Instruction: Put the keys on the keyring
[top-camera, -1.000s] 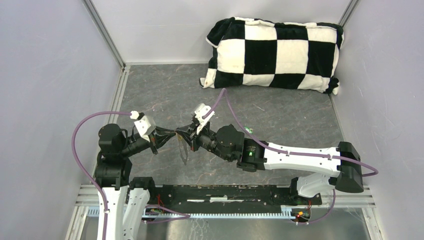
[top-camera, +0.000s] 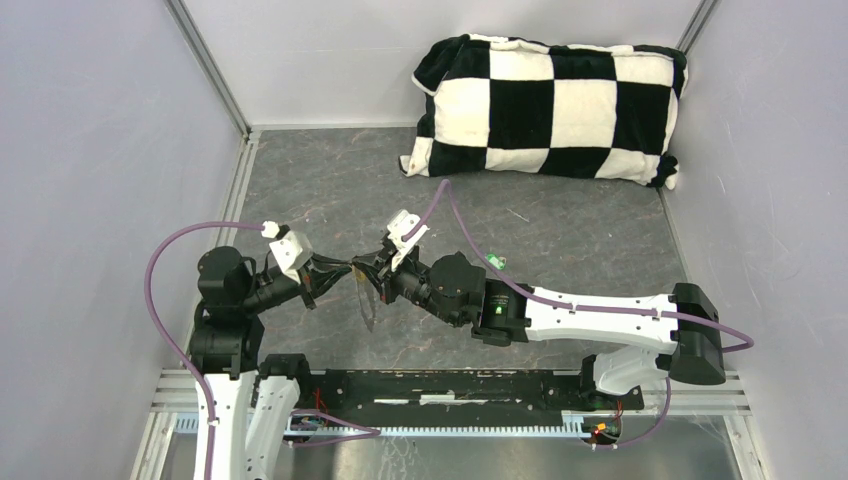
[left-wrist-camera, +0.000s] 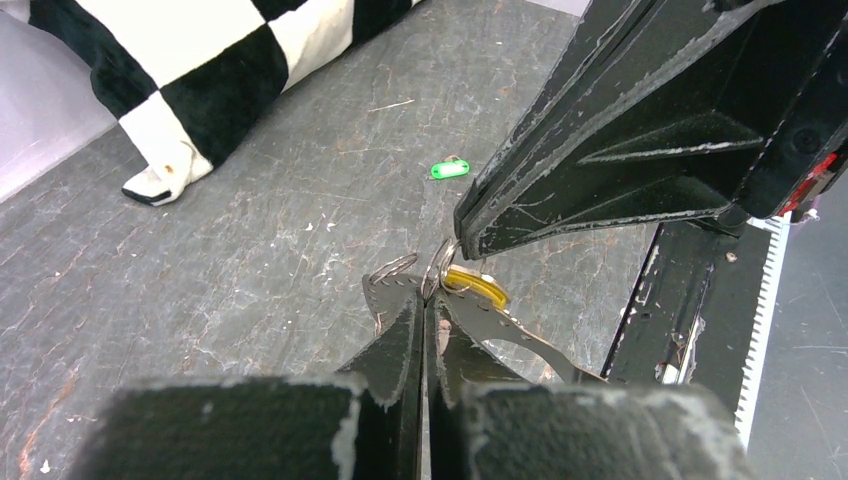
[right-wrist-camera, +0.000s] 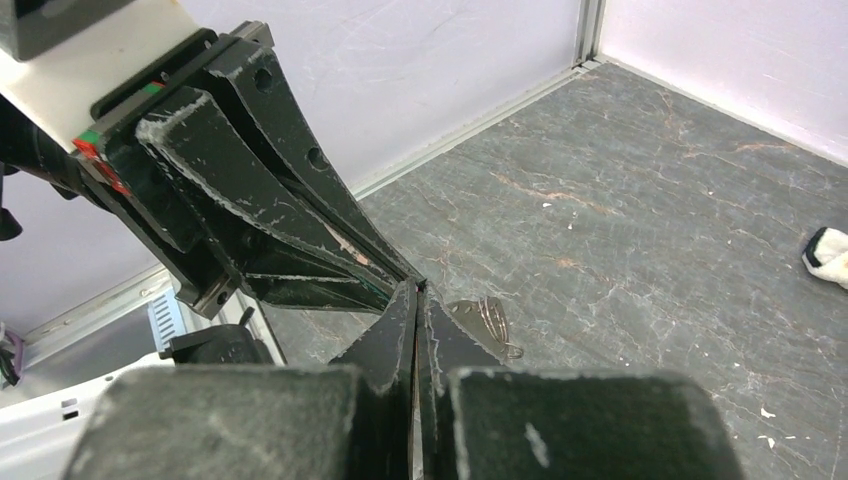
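Note:
In the top view my left gripper (top-camera: 348, 264) and my right gripper (top-camera: 358, 263) meet tip to tip, both shut. Thin metal rings (left-wrist-camera: 438, 268) stand up at the left fingertips, and the left gripper is shut on one. The shut right gripper is right beside these rings; whether it pinches one is unclear. A yellow plastic key tag hangs by the rings. Below hangs a grey strap-like loop (left-wrist-camera: 540, 348) with another ring (left-wrist-camera: 394, 266). In the right wrist view the right gripper mostly hides these parts.
A green tag (left-wrist-camera: 450, 169) with a small ring lies on the grey floor, well apart from the grippers. Near it lies a thin light sliver (left-wrist-camera: 390, 106). A black-and-white checkered cushion (top-camera: 553, 108) lies against the back wall. Much of the floor is bare.
The right arm has shifted by a tiny amount, and the hanging loop has swayed slightly, with yellow showing more now. Both grippers stay shut and tip to tip.

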